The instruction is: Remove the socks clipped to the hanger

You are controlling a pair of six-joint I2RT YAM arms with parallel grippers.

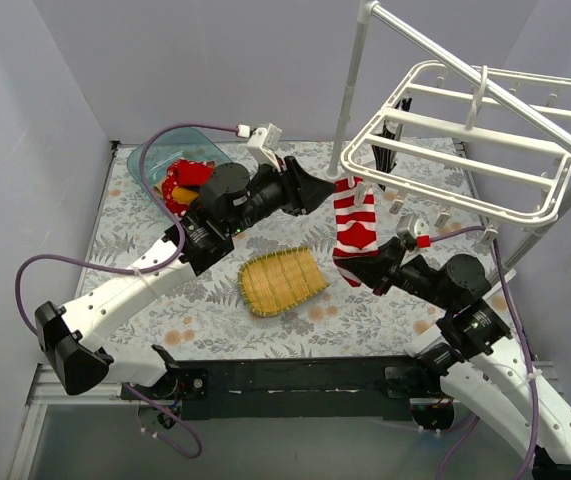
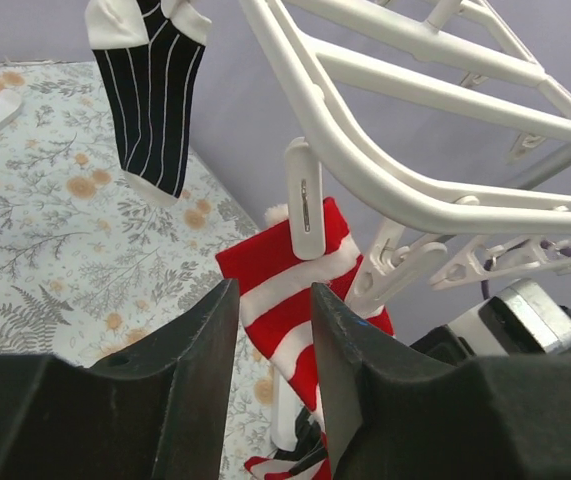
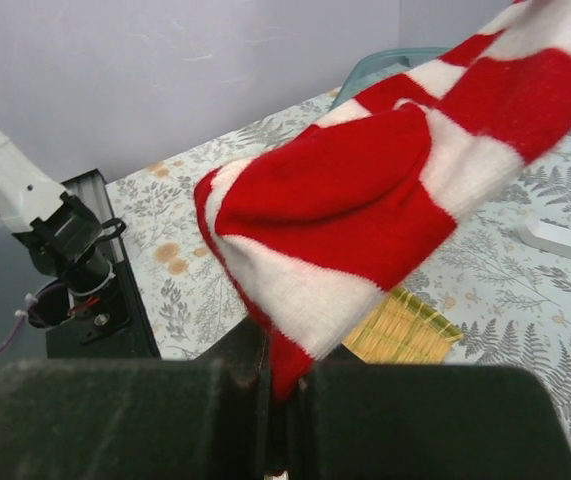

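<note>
A red and white striped sock [image 1: 354, 222] hangs from the front left corner of the white hanger [image 1: 445, 205]. In the left wrist view a white clip [image 2: 306, 200] grips the sock's top edge. Low on the sock, my right gripper is shut on its fabric, and the striped cloth stretches up and away from the fingers. My left gripper is part open just left of the hanger's corner, with the sock's top beyond its fingertips and nothing held. A black sock with white stripes [image 2: 153, 100] hangs from another part of the hanger.
At the back left stands a translucent teal basket [image 1: 155, 150] with red and yellow cloth [image 1: 185, 182] inside. A yellow woven mat [image 1: 283, 281] lies mid-table. The hanger's rail and clips crowd the space above the striped sock.
</note>
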